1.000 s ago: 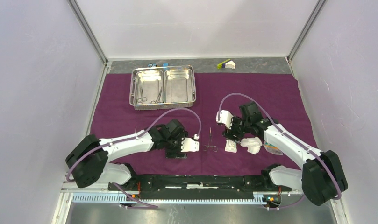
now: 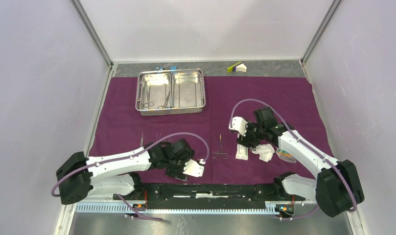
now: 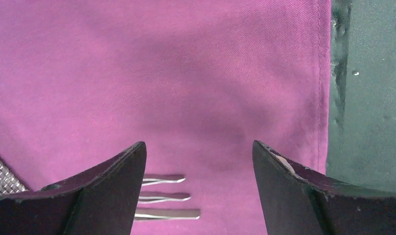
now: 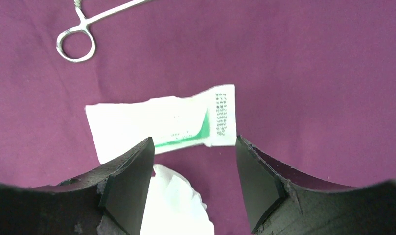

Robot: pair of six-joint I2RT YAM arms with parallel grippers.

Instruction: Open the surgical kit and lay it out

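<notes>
My left gripper is part open over bare purple cloth near the front edge, nothing between its fingers; tweezer ends (image 3: 161,198) show just below. My right gripper stands open above a white packet (image 4: 161,125) with green print and a crumpled white gauze (image 4: 178,205). Hemostat scissors (image 4: 76,46) lie beside the packet, between the arms in the top view (image 2: 220,152). A steel tray (image 2: 171,71) at the back holds scissor-like instruments in its left compartment (image 2: 156,93).
A plastic container (image 2: 287,156) lies right of the gauze. Small yellow-green and blue items (image 2: 233,67) sit on the grey strip behind the cloth. The cloth's back right is clear. The black rail (image 2: 205,191) borders the front edge.
My left arm has moved toward the front and slightly left, away from the middle hemostat. The right arm has shifted very slightly. The tray and cloth items look unchanged.
</notes>
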